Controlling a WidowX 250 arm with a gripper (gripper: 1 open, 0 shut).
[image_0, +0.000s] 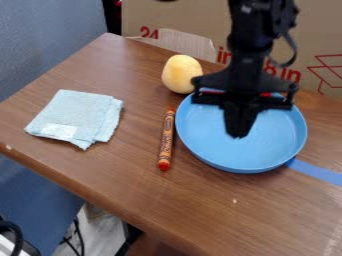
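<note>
The black gripper (238, 118) hangs over the upper part of a blue plate (241, 150) on the wooden table. It is motion-blurred, so whether it is open or shut is unclear. A red object on the plate is mostly hidden behind it. An orange-red crayon-like stick (167, 140) lies left of the plate. A yellow rounded object (181, 72) sits behind the stick.
A folded light-blue cloth (74, 118) lies on the left of the table (127, 210). A cardboard box (167, 15) stands at the back. Blue tape (317, 172) runs from the plate to the right edge. The front of the table is clear.
</note>
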